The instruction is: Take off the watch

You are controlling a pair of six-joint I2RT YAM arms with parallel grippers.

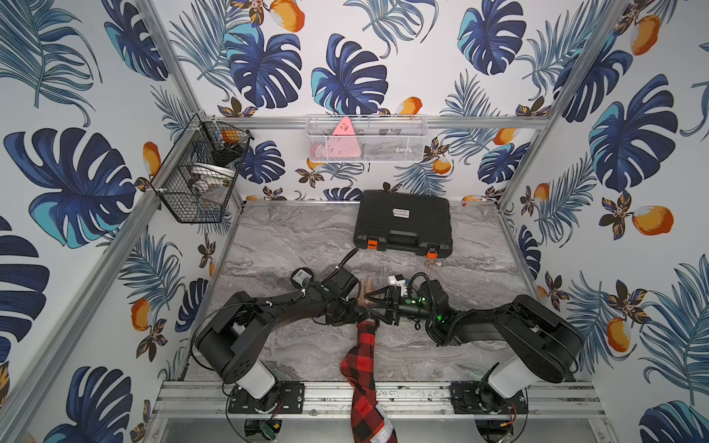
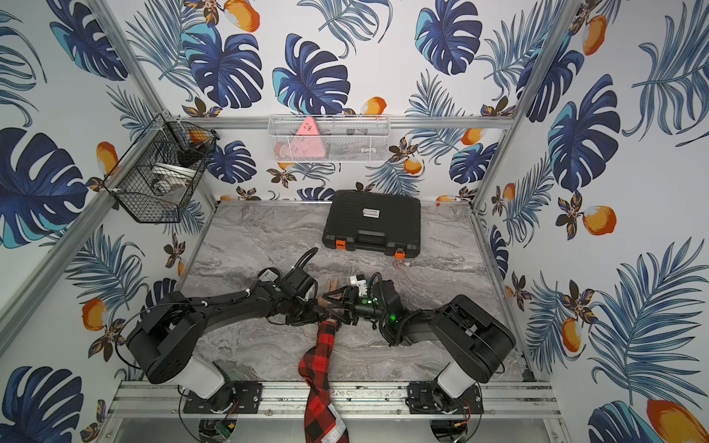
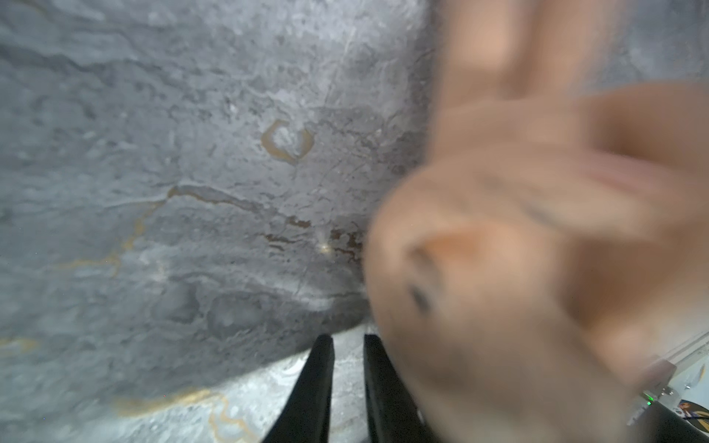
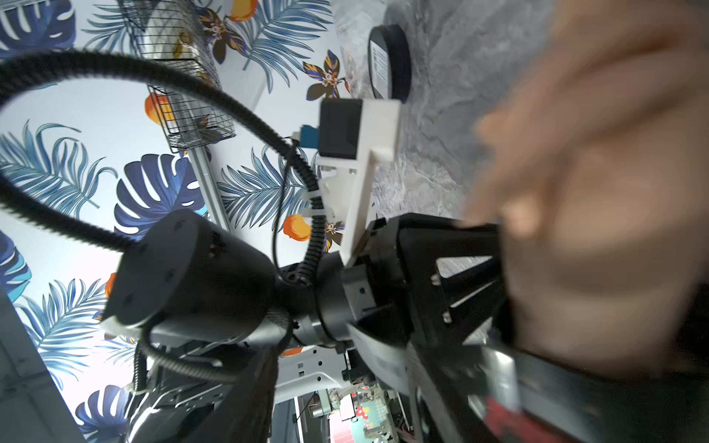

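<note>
A hand point(image 3: 502, 243), blurred in both wrist views, lies between my grippers at the end of a red-checked sleeve point(image 1: 358, 361). A dark band with a metal piece point(image 4: 502, 369) crosses the wrist in the right wrist view, likely a watch, largely hidden and blurred. My left gripper is beside the hand, its two dark fingertips apart at the bottom of its view; whether anything is between them is unclear. My right gripper point(image 1: 380, 302) is at the hand's right side in the top views; its grip is hard to make out.
A black case point(image 1: 402, 214) lies at the back of the marble table point(image 1: 280, 229). A small round dark object point(image 1: 301, 277) sits behind the left arm. Wire baskets hang on the back and left walls. The table's back left is clear.
</note>
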